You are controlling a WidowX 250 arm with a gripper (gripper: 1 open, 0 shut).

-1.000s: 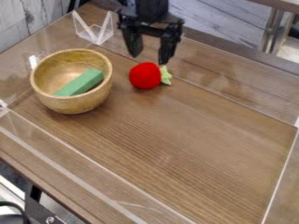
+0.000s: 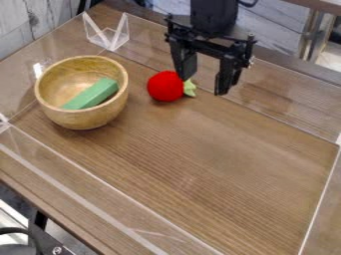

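My black gripper (image 2: pixel 213 62) hangs over the back middle of the wooden table (image 2: pixel 213 179), above and right of a red round object (image 2: pixel 166 86). A small pale green piece (image 2: pixel 189 89) lies just right of the red object, partly behind it. The gripper's fingers are open. A wooden bowl (image 2: pixel 72 108) on the left holds a green bar-shaped object (image 2: pixel 94 94).
A white wire-like frame (image 2: pixel 107 28) stands at the back left by the wall. The front and right of the table are clear. A dark ring-like item (image 2: pixel 16 239) shows at the bottom left corner.
My gripper has moved right and toward the viewer, looming larger in the view. The red object, the green piece and the bowl have not visibly moved.
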